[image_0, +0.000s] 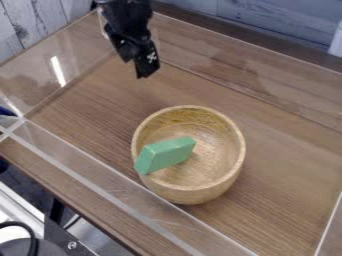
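Observation:
My black gripper (134, 65) hangs at the top centre-left, above the wooden surface, with its fingers apart and nothing visible between them. A round tan bowl (221, 150) sits in the lower middle, and a green block (166, 155) lies inside it, toward the left. The gripper is well behind the bowl, apart from it.
The wooden surface (267, 110) is clear around the bowl and on the right. Clear plastic edges run along the left and lower left, and a black cable (16, 238) lies in the bottom-left corner.

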